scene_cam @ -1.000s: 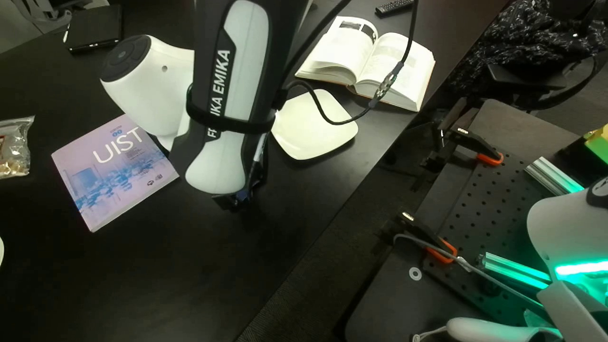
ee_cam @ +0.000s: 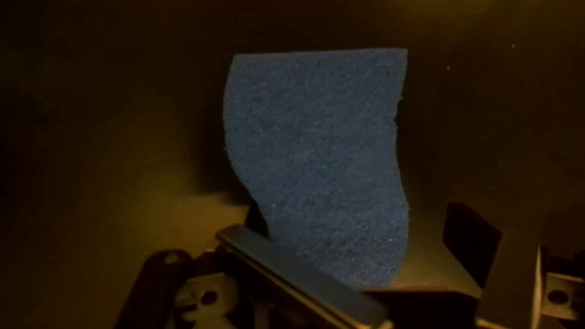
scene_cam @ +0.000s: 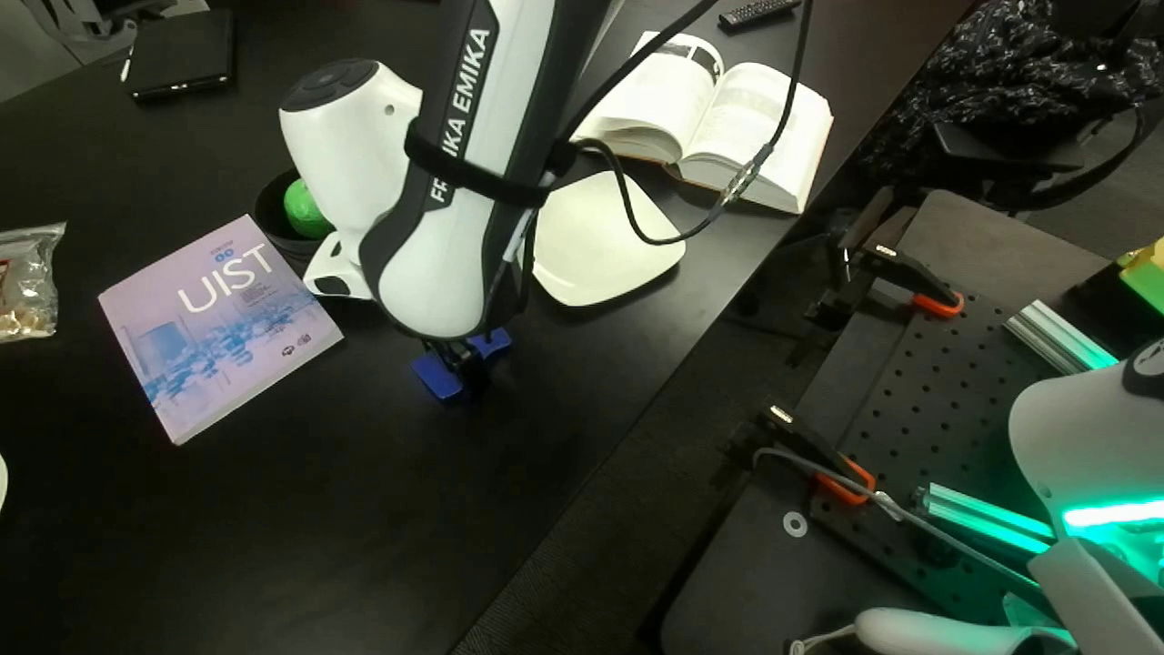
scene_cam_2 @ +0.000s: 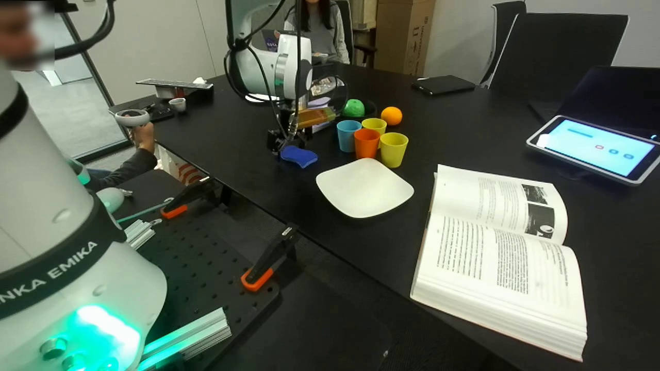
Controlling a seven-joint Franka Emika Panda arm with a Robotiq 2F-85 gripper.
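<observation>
A blue sponge (ee_cam: 318, 142) with wavy sides lies on the dark table. My gripper is open over its near end, and in the wrist view the left finger (ee_cam: 301, 274) covers a corner of it. The right finger (ee_cam: 471, 241) stands apart from the sponge's edge. Seen from exterior view 1, blue sponge (scene_cam: 437, 377) shows on both sides of the gripper (scene_cam: 466, 371), which hides its middle. In exterior view 2 the sponge (scene_cam_2: 299, 156) extends from beneath the gripper (scene_cam_2: 284, 141) towards the plate.
A white square plate (scene_cam_2: 365, 188) lies close by. Several cups, among them an orange cup (scene_cam_2: 366, 143), cluster behind it near an orange ball (scene_cam_2: 391, 115). A black bowl (scene_cam: 273, 209) holds a green ball (scene_cam: 306, 209). The UIST book (scene_cam: 218, 327) lies left; the table's front left is bare.
The arm's wrist has shifted right in exterior view 1, and its link is lower and smaller in view. The sponge and the bowl with the green ball, hidden before, now show.
</observation>
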